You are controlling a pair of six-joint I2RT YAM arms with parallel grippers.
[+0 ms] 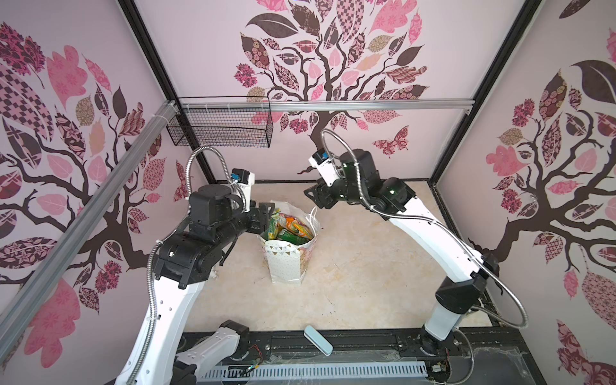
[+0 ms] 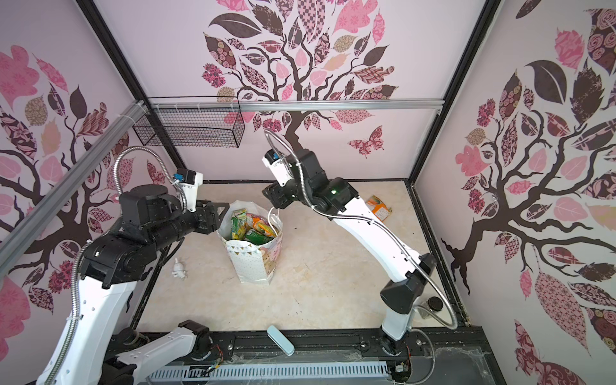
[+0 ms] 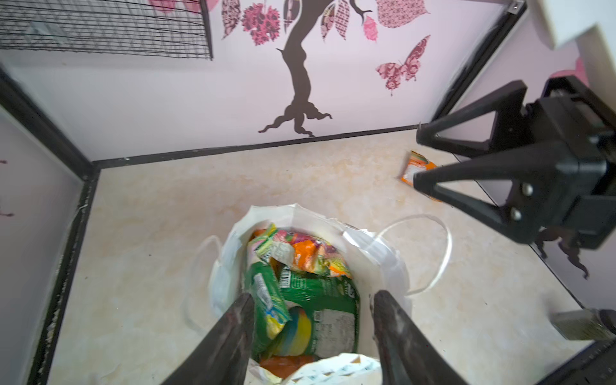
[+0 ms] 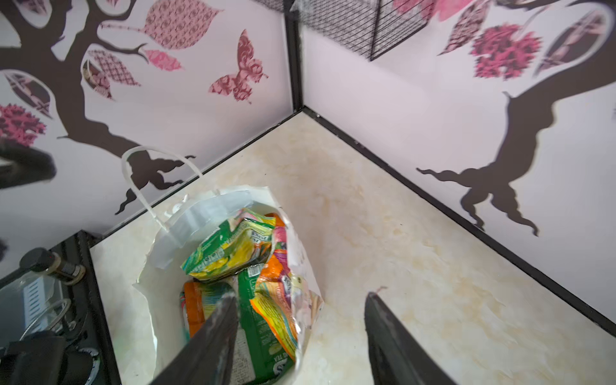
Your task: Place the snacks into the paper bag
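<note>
The white paper bag [image 1: 286, 261] stands upright and open-topped near the middle of the table. Inside it lie several snack packets, among them a green packet [image 3: 333, 330] and an orange-yellow one [image 3: 308, 252]. My left gripper is above the bag's left side, its fingers [image 3: 224, 337] apart and empty. Up and to the bag's right is my right gripper, also open with nothing between its fingers. One orange packet [image 2: 378, 207] lies outside the bag, at the back right; the right arm hides it in the top left view.
Two loose handles rise from the bag, the right handle [image 3: 446, 256] arching outward. A wire basket [image 1: 221, 126] hangs at the back left. A small white figure [image 2: 179, 268] stands left of the bag. A small dark-lidded jar stands on the table front right.
</note>
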